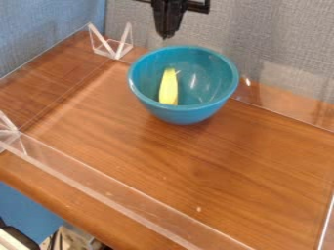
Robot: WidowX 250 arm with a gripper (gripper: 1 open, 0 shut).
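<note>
A teal bowl (196, 107) stands on the wooden table toward the back. Inside it, left of centre, lies a long yellow object (169, 88). My black gripper (167, 29) is above the bowl at the top edge of the view, mostly cut off. Its fingertips look close together, with nothing visible below them.
The wooden table top (196, 186) is clear in front and to the right. Clear plastic edging runs along its sides, with white corner brackets at back left and front left. Grey and blue walls stand behind.
</note>
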